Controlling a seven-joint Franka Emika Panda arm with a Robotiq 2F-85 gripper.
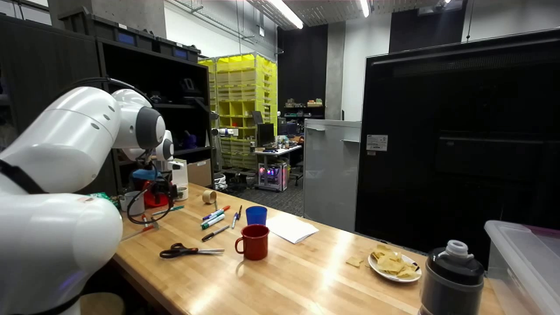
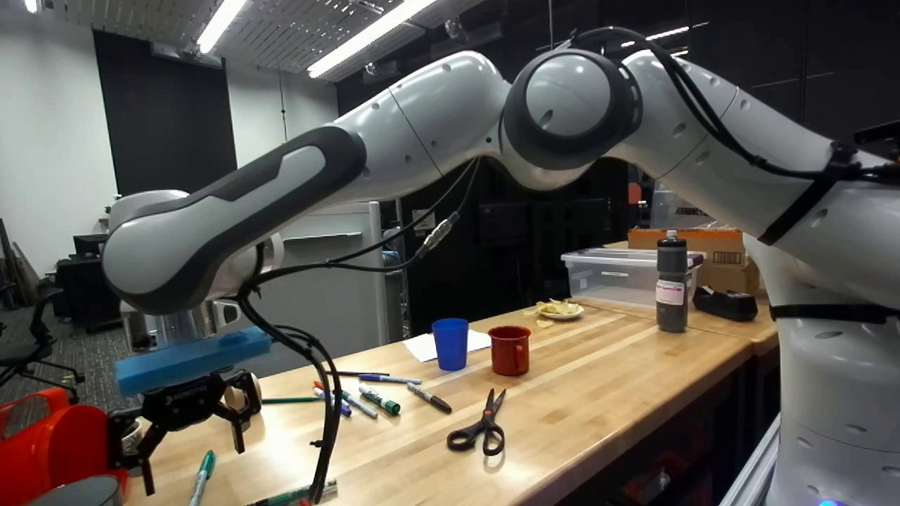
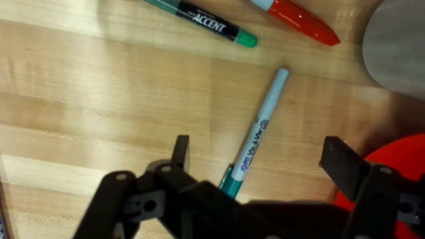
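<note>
My gripper is open above the table, its two fingers wide apart with nothing held between them. Below and between them a grey Vis-à-Vis marker with a green cap lies on the wood, the cap end partly covered by the gripper's body. In exterior view 2 the open gripper hangs over the left end of the table, and the same green-capped marker rests just beside its fingertips. A green Accent marker and a red-capped marker lie farther up in the wrist view.
A red container and a grey round object stand close by the gripper. Scissors, a red mug, a blue cup and several pens lie farther along. The table's front middle is clear.
</note>
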